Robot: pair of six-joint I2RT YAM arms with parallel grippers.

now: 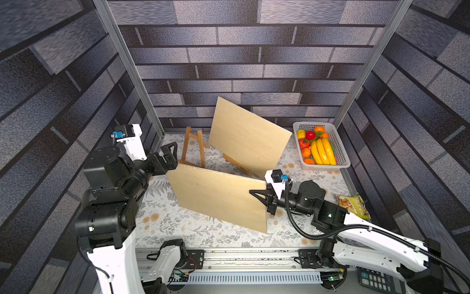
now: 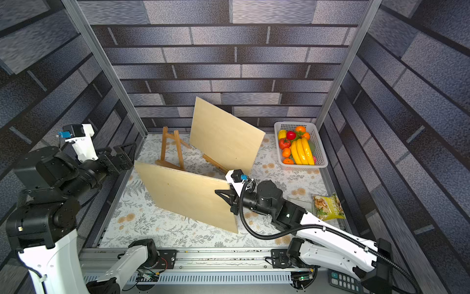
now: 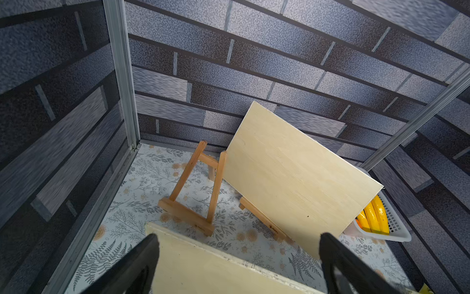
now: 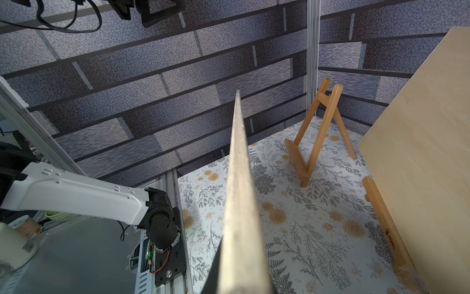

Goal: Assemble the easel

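Observation:
A thin pale wooden board is held tilted over the front half of the table, my right gripper shut on its right end. Seen edge-on in the right wrist view, this board runs up from the bottom centre. The small wooden easel stands empty at the back left, partly behind the held board in the top left view. To its right, a second board leans on another easel, of which a wooden ledge shows. My left gripper is open, near the held board's upper left corner, nothing between its fingers.
A grey-white basket of fruit stands at the back right. A yellow snack packet lies at the right edge. Patterned cloth is bare at the front left and along the left side.

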